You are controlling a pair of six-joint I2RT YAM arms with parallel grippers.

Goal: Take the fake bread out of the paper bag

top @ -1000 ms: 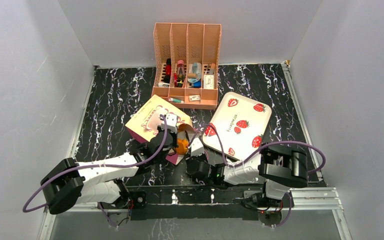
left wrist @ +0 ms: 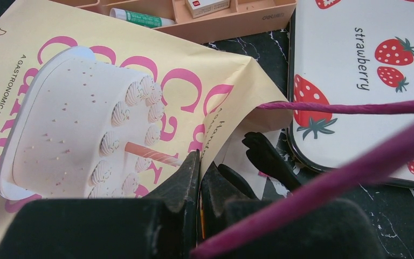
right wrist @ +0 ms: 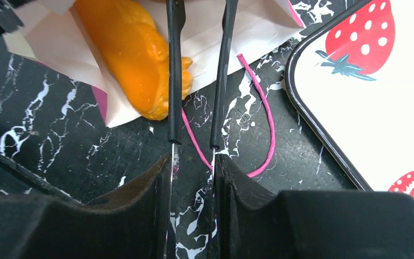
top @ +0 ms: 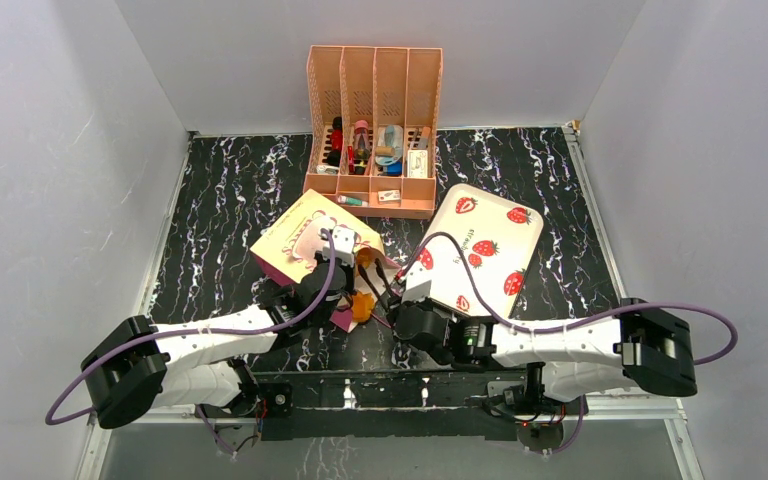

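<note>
The cream paper bag (top: 300, 230) lies on its side, printed with a cake, its mouth facing right. My left gripper is shut on its upper edge, the thin paper at the fingertips. Orange fake bread (right wrist: 126, 59) shows in the bag's mouth, reaching over the white lining. My right gripper (top: 378, 272) is at the mouth, holding black-tipped tongs; in the right wrist view the tongs' two long dark tips stand part open by the bread, the gap between them showing lining, table, pink cord and a bit of the bread's edge. Whether they touch the bread is unclear.
A strawberry tray (top: 490, 240) lies to the right, close to the bag. A peach organizer (top: 406, 90) with small items stands at the back. Bare marble table is free at the back left and back right. Pink cord handles lie by the bag's mouth.
My right arm has shifted to the right, its tongs now showing more clearly at the bag's mouth. The left arm and the bag have stayed in place.
</note>
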